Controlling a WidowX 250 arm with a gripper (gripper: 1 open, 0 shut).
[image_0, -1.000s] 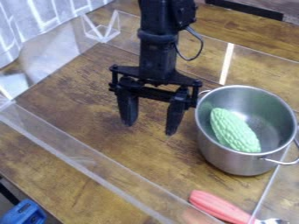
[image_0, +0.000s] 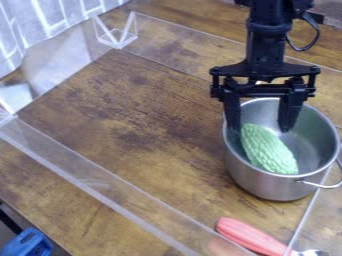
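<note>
My black gripper (image_0: 259, 118) is open above the steel pot (image_0: 278, 183), its fingers reaching down to around the rim. Inside the pot lies a bumpy pale green vegetable-like object (image_0: 267, 150), just below and between the fingers, not visibly gripped.
A red-handled utensil (image_0: 251, 237) lies in front of the pot at the lower right. The wooden table (image_0: 134, 120) is clear to the left, within transparent plastic edging. A blue object (image_0: 27, 243) sits at the lower left corner.
My gripper has moved right from the bare table to over the pot. The pot and the green object have stayed in place.
</note>
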